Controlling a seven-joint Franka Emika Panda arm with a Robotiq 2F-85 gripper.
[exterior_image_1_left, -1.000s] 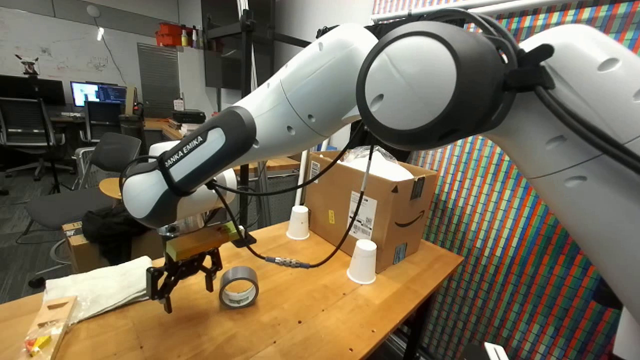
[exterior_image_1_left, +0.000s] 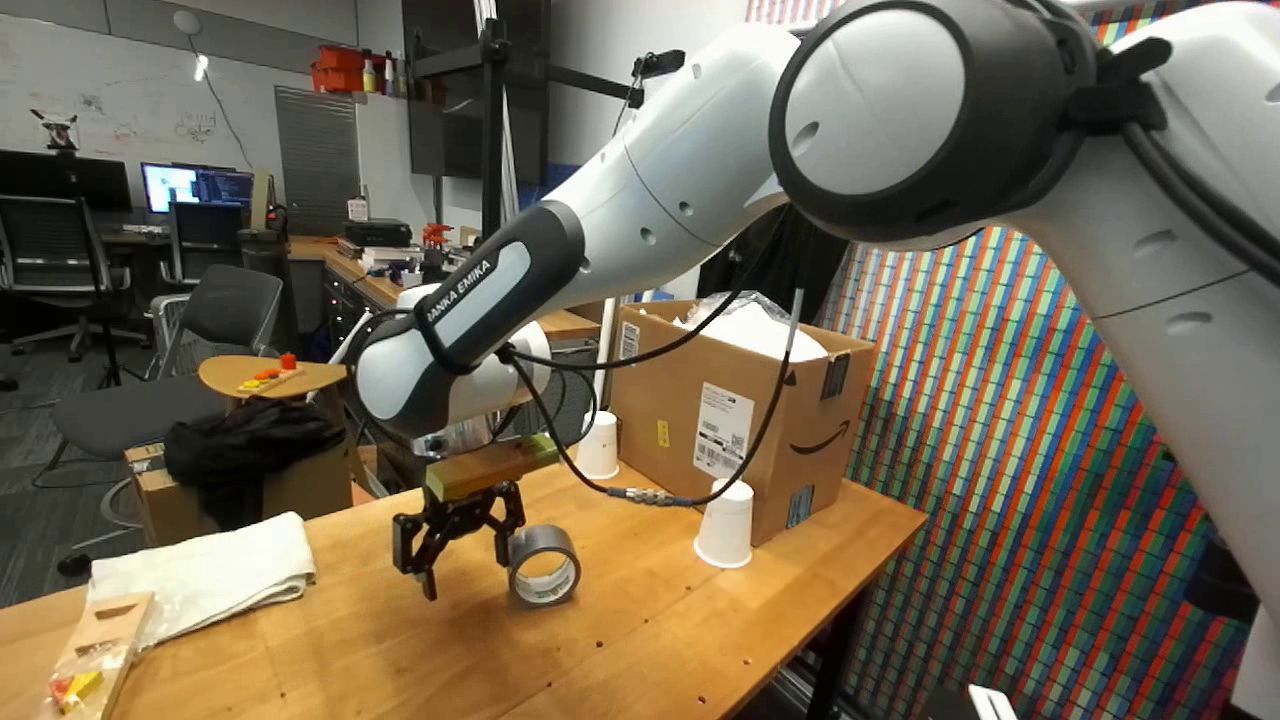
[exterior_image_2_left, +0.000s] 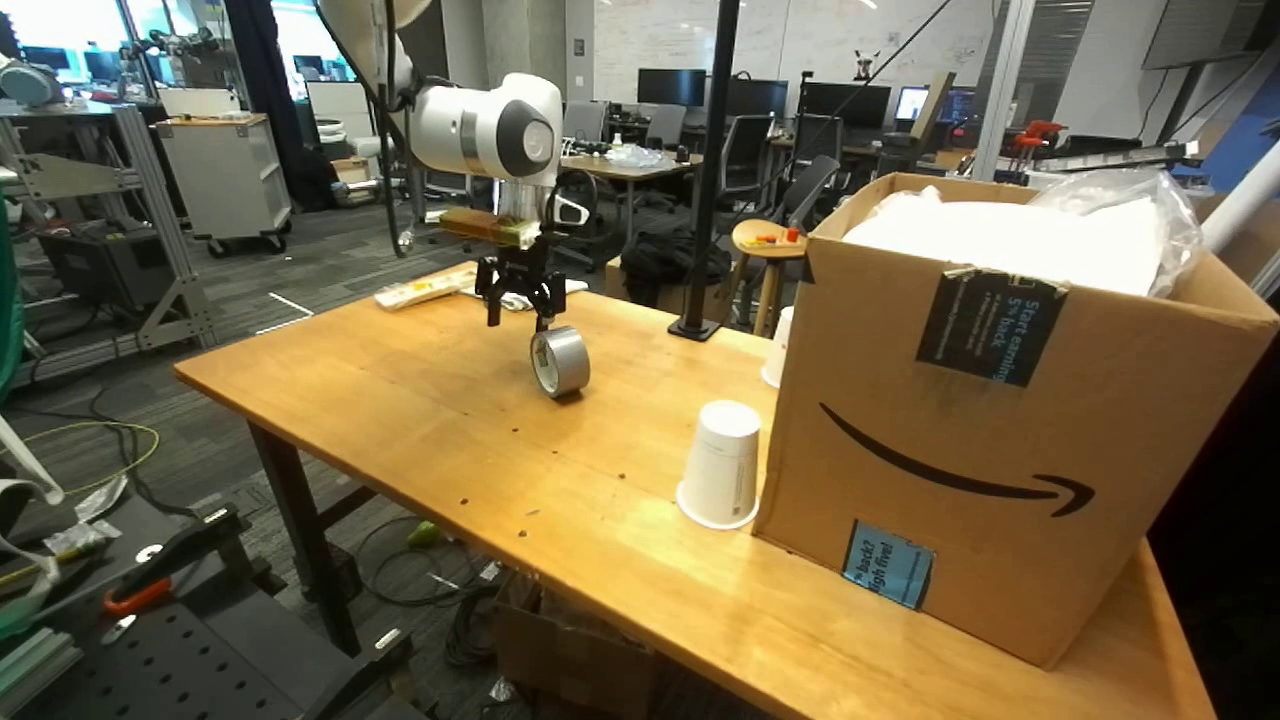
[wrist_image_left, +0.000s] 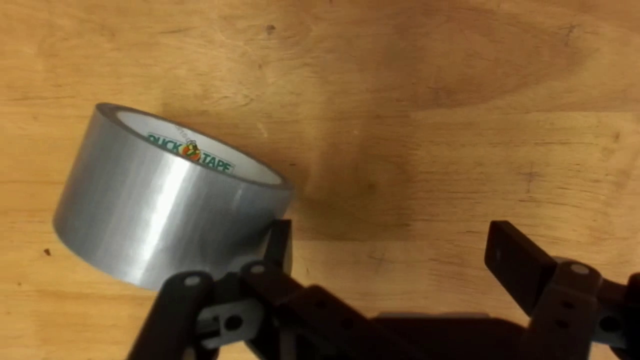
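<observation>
A roll of silver duct tape (exterior_image_1_left: 543, 565) stands on its curved edge on the wooden table, its hollow core facing sideways. My gripper (exterior_image_1_left: 465, 578) is open just beside the roll, its fingers wide apart and pointing down. In the wrist view the roll (wrist_image_left: 162, 204) lies left of the gap, and one fingertip (wrist_image_left: 279, 246) overlaps its near right side, seeming to touch it. The other finger (wrist_image_left: 517, 264) is well away to the right over bare wood. From the second exterior view, the roll (exterior_image_2_left: 561, 362) sits just under one finger of the gripper (exterior_image_2_left: 518, 322).
An upside-down white cup (exterior_image_1_left: 726, 524) stands by a large cardboard box (exterior_image_1_left: 744, 414); another cup (exterior_image_1_left: 597, 446) is farther back. A white cloth (exterior_image_1_left: 216, 574) and a wooden piece in plastic (exterior_image_1_left: 102, 654) lie at the left. The table's front middle (exterior_image_2_left: 420, 396) is clear.
Gripper and tape roll have both shifted right in the first exterior view, toward the cups and box. The roll has stayed upright, and the fingers are still spread.
</observation>
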